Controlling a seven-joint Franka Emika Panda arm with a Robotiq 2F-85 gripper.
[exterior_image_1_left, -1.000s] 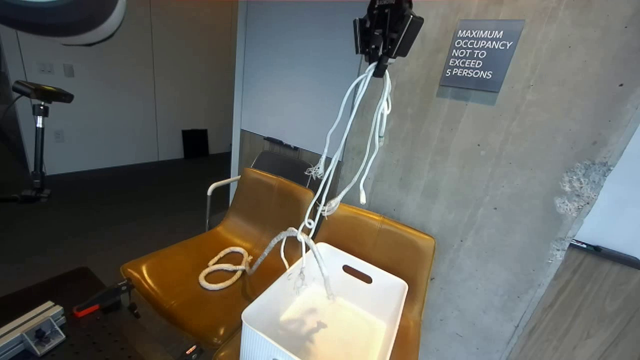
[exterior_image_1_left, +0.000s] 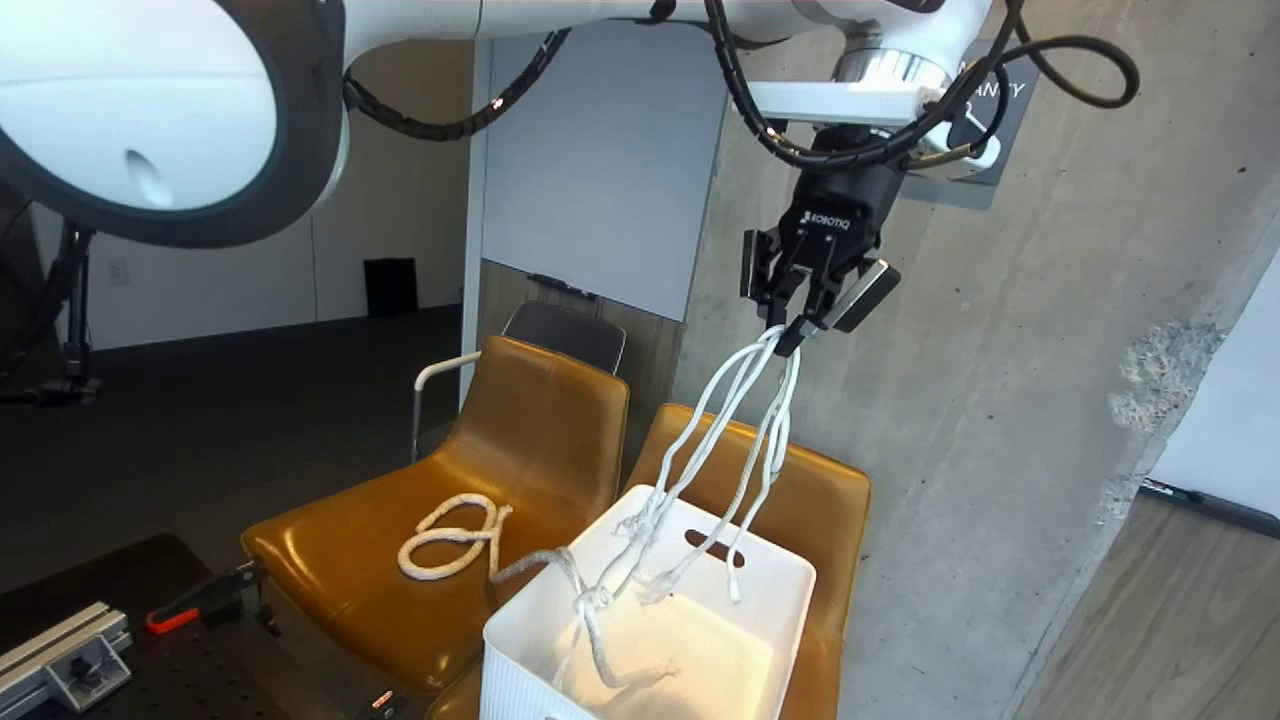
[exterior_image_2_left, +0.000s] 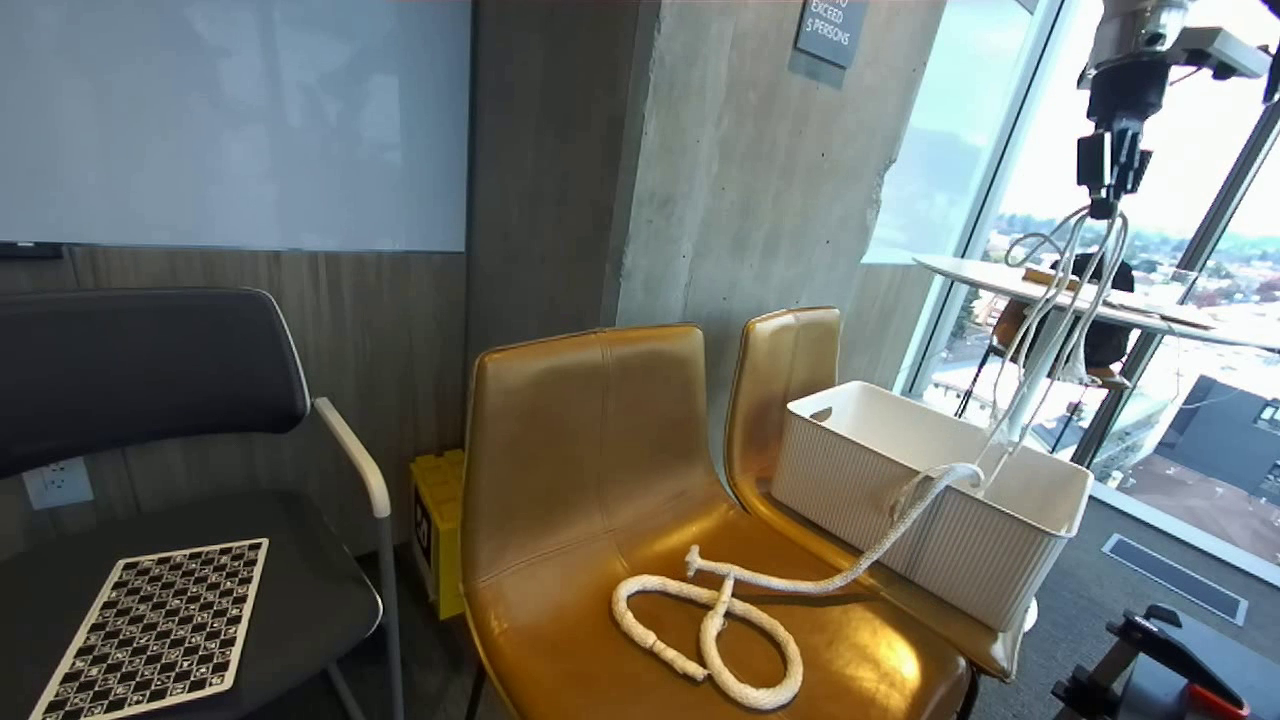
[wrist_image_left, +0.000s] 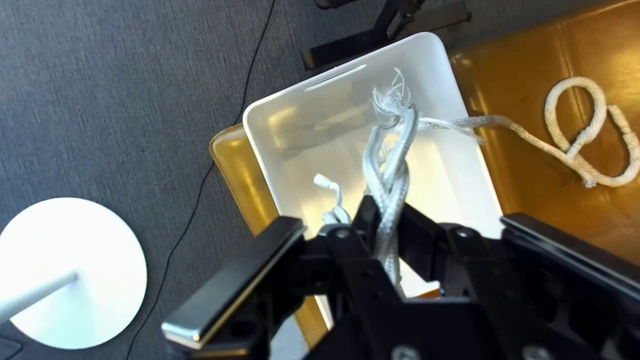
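A bundle of thin white ropes (exterior_image_1_left: 728, 402) hangs from my gripper (exterior_image_1_left: 786, 340), which is shut on it high above the white bin (exterior_image_1_left: 771, 554). The strands fan out downward, and their lower ends dip into the bin; in the wrist view frayed rope ends (wrist_image_left: 393, 103) lie over it. A thicker cream rope (exterior_image_2_left: 764, 696) is looped on the seat of the tan chair (exterior_image_2_left: 588, 444). Its tail rises over the bin's rim and meets the hanging strands. Between the fingers the twisted white rope shows in the wrist view.
The bin stands on a second tan chair (exterior_image_2_left: 786, 348) against the concrete wall (exterior_image_1_left: 1032, 360). A dark chair (exterior_image_2_left: 144, 372) bearing a patterned board (exterior_image_2_left: 156, 624) is at the left. A round white table (wrist_image_left: 72, 273) stands apart on the carpet.
My gripper has come down with the white ropes still in it. Their lower ends have dropped into the bin. The looped rope on the chair lies as before.
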